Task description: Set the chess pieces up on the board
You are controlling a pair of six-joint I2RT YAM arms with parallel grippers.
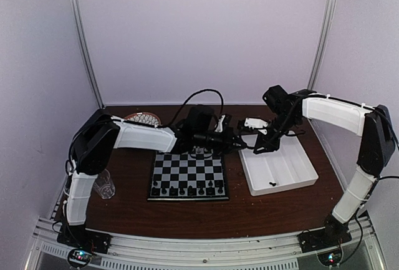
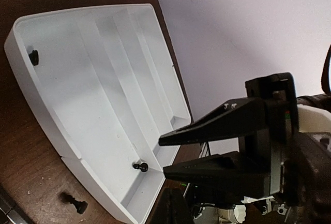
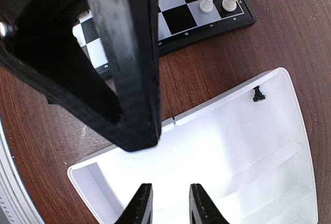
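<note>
The chessboard (image 1: 187,173) has dark pieces along its near edge; white pieces (image 3: 206,4) show on it in the right wrist view. My left gripper (image 1: 237,143) and right gripper (image 1: 258,146) meet above the tray's left part. The left is shut, with no piece visible in it. The right one's fingers stand apart with nothing seen between them. The white tray (image 1: 287,183) holds a few loose dark pieces (image 2: 140,166), and another dark piece (image 2: 77,204) shows outside it on the wood in the left wrist view.
A red-rimmed bowl (image 1: 143,118) sits behind the left arm and a clear cup (image 1: 105,187) left of the board. The wooden table's front strip (image 1: 206,217) is clear.
</note>
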